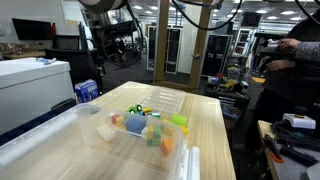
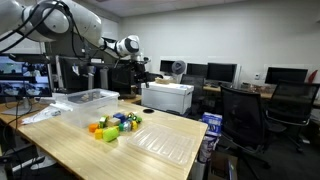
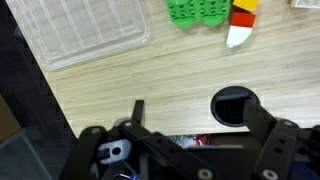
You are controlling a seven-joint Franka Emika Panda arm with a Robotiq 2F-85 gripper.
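My gripper is open above the wooden table, its two dark fingers well apart and empty. Below it, nearer the right finger (image 3: 258, 120), lies a dark round cable grommet set in the table. A green bumpy piece (image 3: 198, 10) and a small red, yellow and white piece (image 3: 241, 26) lie toward the top of the wrist view. Exterior view 2 has the gripper (image 2: 137, 80) raised over the table's far side, above a dark flat thing (image 2: 148, 110). Several coloured blocks (image 2: 110, 130) cluster mid-table.
A clear bin (image 2: 85, 103) stands beside the blocks, and a pale shallow tray (image 2: 165, 143) lies on the other side. Outside the table's edge is a blue box (image 1: 88, 91). Bare wood (image 3: 90, 95) shows between tray and gripper.
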